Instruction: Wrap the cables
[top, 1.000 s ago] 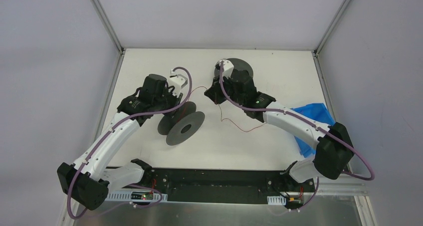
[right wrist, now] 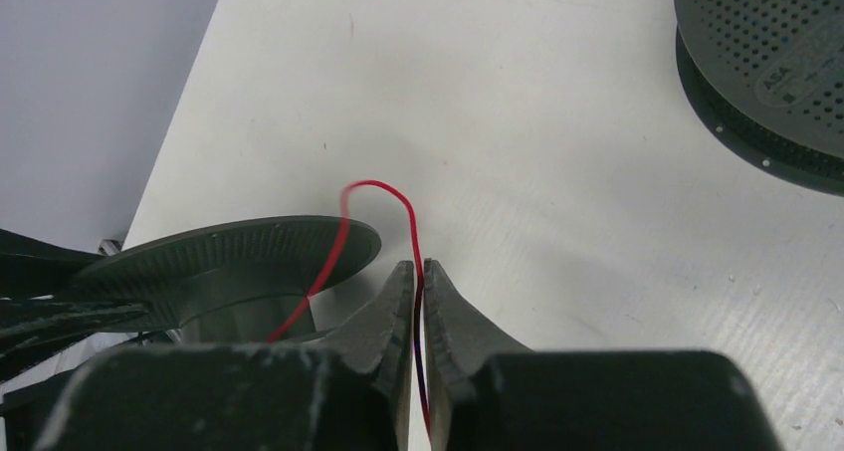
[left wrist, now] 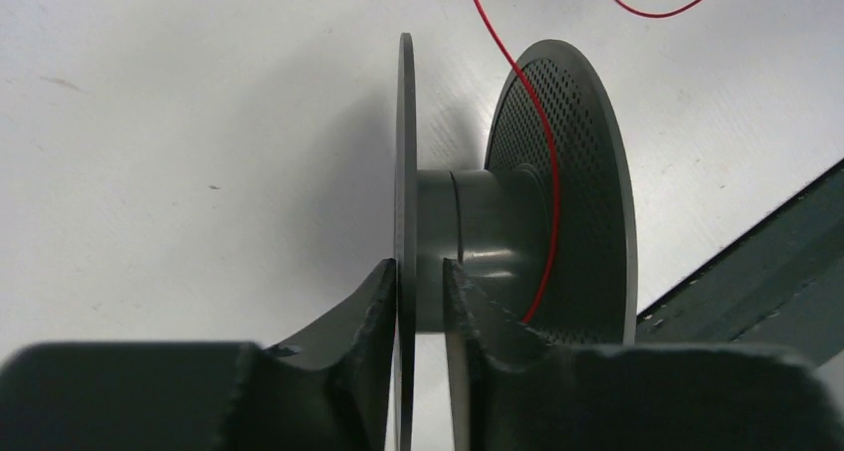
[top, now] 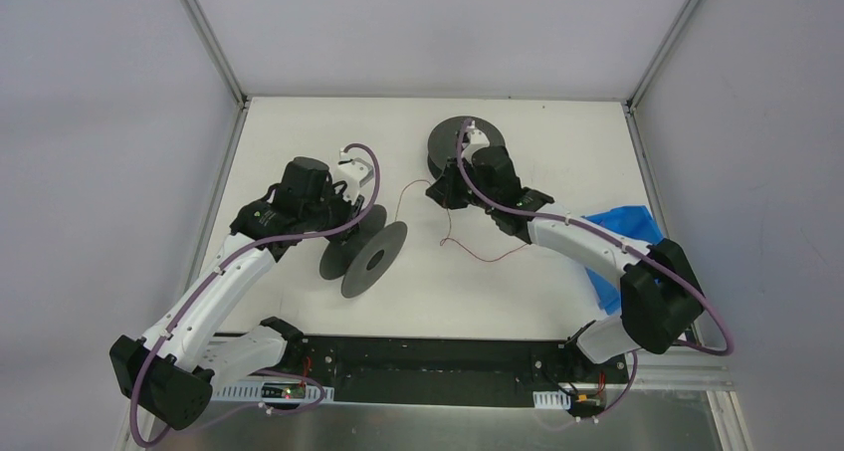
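A dark grey spool [left wrist: 498,242] stands on its flanges at the left of the table. My left gripper is part open astride one thin flange edge; its left finger is close to the flange, and a gap shows on the right. A red cable [left wrist: 553,192] runs over the hub between the two flanges and arches to my right gripper. That gripper's fingers are slightly apart, with the cable passing through the narrow gap between them. The top view shows the right gripper raised above the middle of the table, right of the spool.
A second dark spool [top: 448,134] lies flat at the back, partly behind the right arm. On the right is a blue cloth [top: 629,222]. Loose red cable [top: 483,259] trails over the white table [top: 458,312], whose front middle is otherwise clear.
The right gripper has moved to the right, away from the spool, and the cable arch has widened. The spool has turned slightly while the left gripper stayed near its flange.
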